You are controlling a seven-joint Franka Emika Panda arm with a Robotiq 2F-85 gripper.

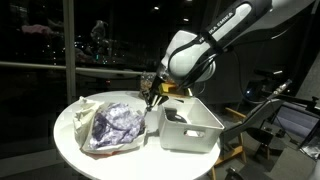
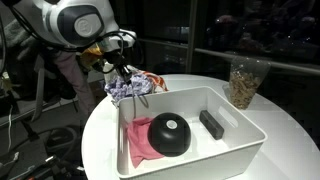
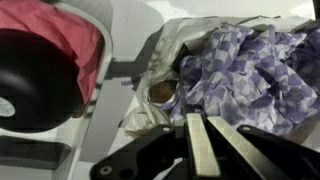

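A checked purple-and-white cloth lies crumpled in a pale bag or basket, which stands on the round white table. Beside it is a white bin, holding a red cloth, a black round lid or pan and a dark block. My gripper hangs above the table between the bag and the bin. In the wrist view its fingers are together, with nothing visible between them. A small brown round thing shows at the bag's near side.
A clear container of brown bits stands on the table behind the bin. Chairs are off to the right. Bare tabletop shows at the front of the table.
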